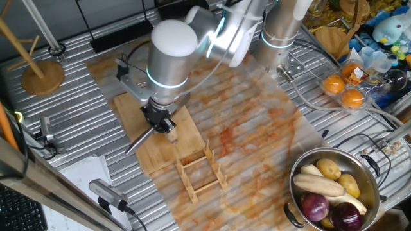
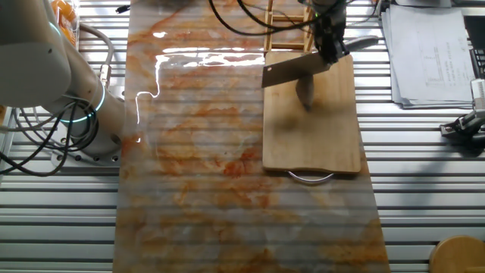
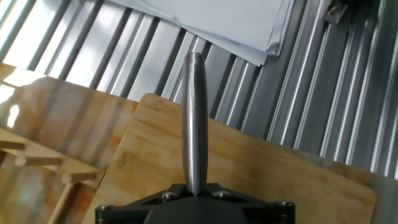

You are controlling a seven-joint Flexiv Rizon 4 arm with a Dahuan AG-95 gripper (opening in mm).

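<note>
My gripper (image 1: 158, 118) is over the wooden cutting board (image 1: 140, 153), shut on a metal knife. The knife's steel handle (image 3: 194, 112) sticks out from the black fingers in the wrist view. In exterior view 2, its broad blade (image 2: 286, 71) reaches left of the gripper (image 2: 331, 47), above the board's far part. A small elongated brownish item (image 2: 305, 92) shows just below the blade there; whether the blade touches it I cannot tell. In exterior view 1 a tan end of an item (image 1: 172, 135) shows beside the gripper.
A wooden rack (image 1: 204, 174) stands against the board's edge. A steel pot (image 1: 297, 183) with potatoes and purple vegetables is at the right front. Papers (image 2: 428, 57) lie beyond the board's other side. The marbled sheet (image 1: 257, 138) between has free room.
</note>
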